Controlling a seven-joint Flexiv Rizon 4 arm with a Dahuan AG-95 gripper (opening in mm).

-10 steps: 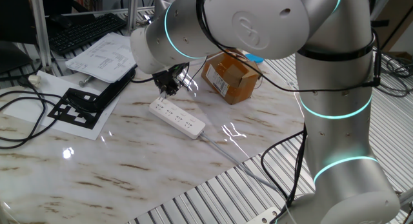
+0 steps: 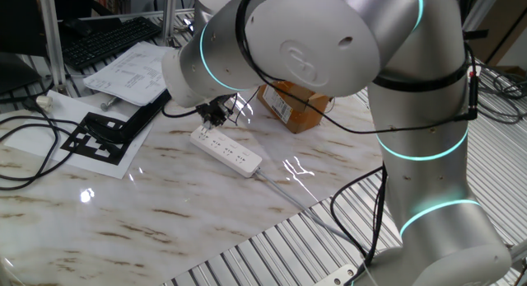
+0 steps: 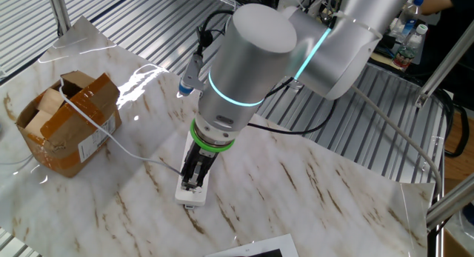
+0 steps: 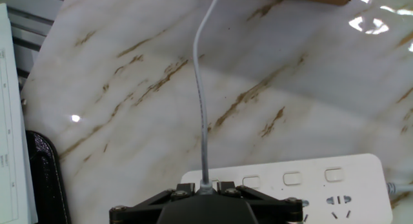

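Note:
A white power strip [image 2: 224, 152] lies on the marbled table, its rows of sockets facing up; its button side also shows in the wrist view [image 4: 292, 179]. My gripper [image 3: 194, 184] is over one end of the strip, pointing down, with its fingertips close to the sockets. Between its fingers is the end of a grey-white cable [image 4: 201, 95], and the fingers look shut on it. The plug body is mostly hidden by the gripper, so I cannot tell whether its pins are in a socket.
An open cardboard box [image 3: 70, 127] stands near the strip, with the held cable passing over it. Papers [image 2: 132, 72], a black-and-white marker sheet [image 2: 103, 142] and a black cable [image 2: 51, 146] lie on the other side. The table's front is clear.
My gripper has come down slightly toward the end of the power strip, and the arm has shifted a little to the left. The strip and the box stay in place.

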